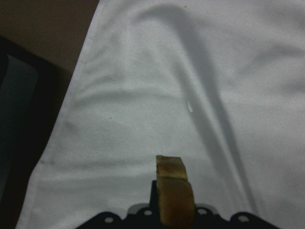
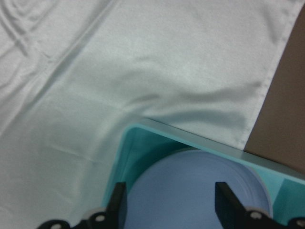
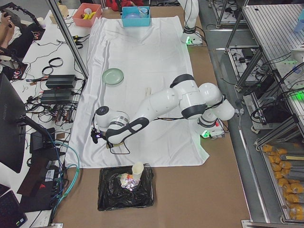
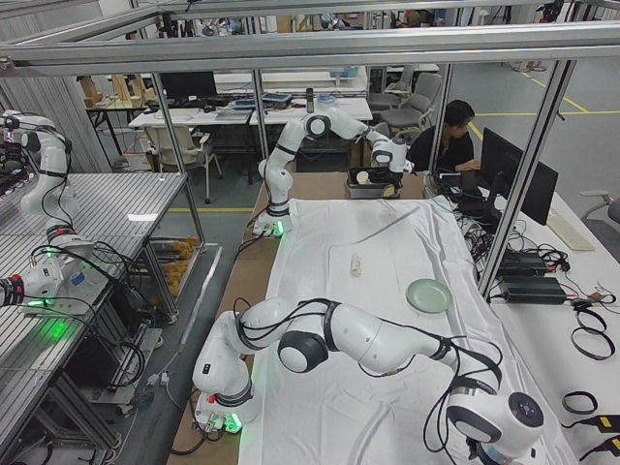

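My left gripper is shut on a brown, bread-like piece point(image 1: 174, 191), held over the white cloth near the black-lined bin point(image 3: 107, 187). My right gripper is open above a blue plate point(image 2: 186, 176) lying inside a turquoise bin point(image 2: 121, 162) at the cloth's far end in the camera left view. A green plate point(image 3: 113, 76) rests on the cloth.
A red basket point(image 3: 76, 19) with yellow items stands beside the turquoise bin. The black-lined bin holds a cream cup point(image 3: 137, 171) and a wrapper. Much of the white cloth is clear. Monitors and cables line one side.
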